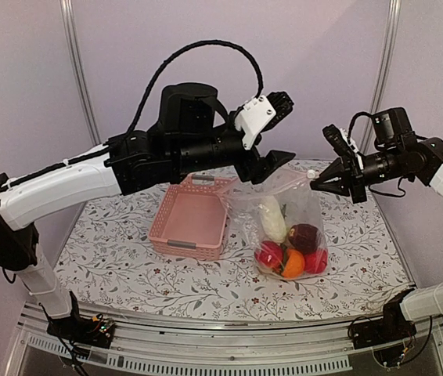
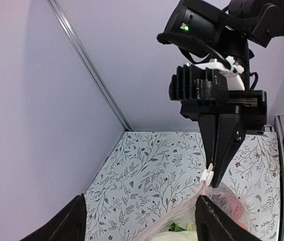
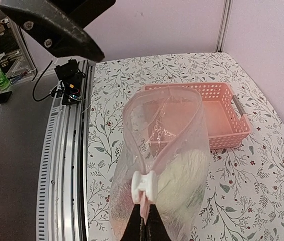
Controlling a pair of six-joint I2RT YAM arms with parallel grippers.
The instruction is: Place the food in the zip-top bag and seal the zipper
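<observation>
The clear zip top bag [image 1: 241, 219] holds several foods: a pale long vegetable [image 1: 271, 218], a dark purple round item [image 1: 304, 236], an orange [image 1: 293, 264] and red pieces [image 1: 268, 255]. Its white slider [image 3: 144, 187] sits at the end of the pink zip strip, right by my right gripper, which is shut on the bag's corner. In the right wrist view the bag's mouth gapes in a loop. My left gripper is open above the bag, with wide-set fingers [image 2: 71, 219] and no bag edge gripped between them.
An empty pink basket [image 1: 190, 218] stands left of the bag, partly behind my left arm. Patterned table surface [image 1: 127, 274] is clear at the front left. Walls close in both sides.
</observation>
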